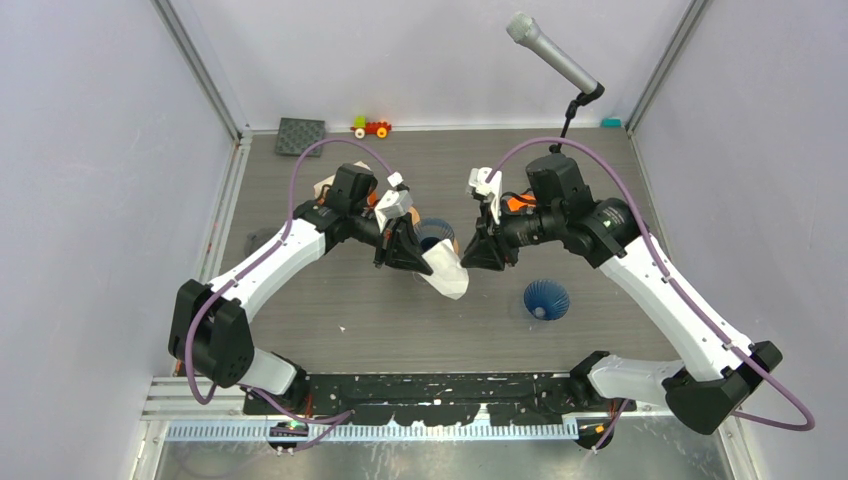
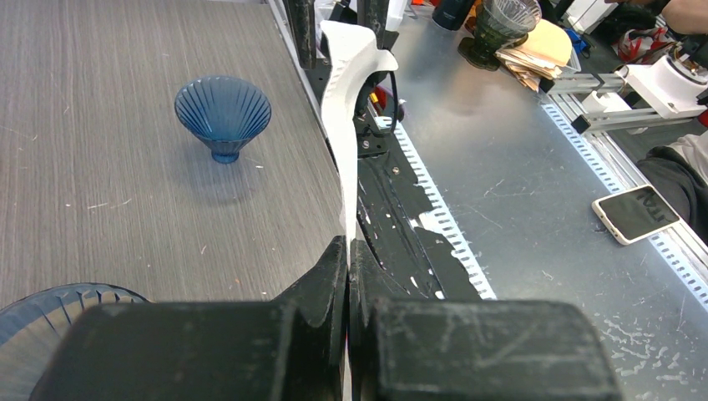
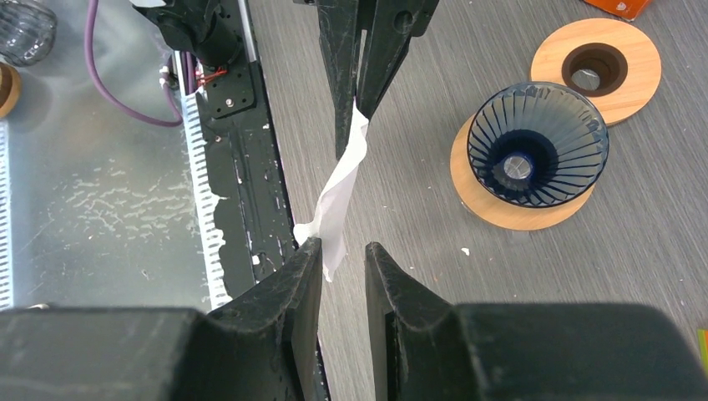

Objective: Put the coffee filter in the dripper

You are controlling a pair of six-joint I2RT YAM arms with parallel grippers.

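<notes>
A white paper coffee filter (image 1: 446, 275) hangs from my left gripper, which is shut on its lower edge in the left wrist view. My right gripper is part open, its tips beside the filter's free end, which reaches near the left finger in the right wrist view. A dark blue glass dripper (image 3: 534, 142) sits on a wooden base (image 3: 476, 200) behind the filter. A second blue ribbed cone (image 1: 546, 298) stands on the table, right of the filter in the top view.
A wooden ring holder (image 3: 626, 100) is behind the dripper. A grey plate (image 1: 300, 136) and toy train (image 1: 372, 129) lie at the back. The front middle of the table (image 1: 390, 330) is clear.
</notes>
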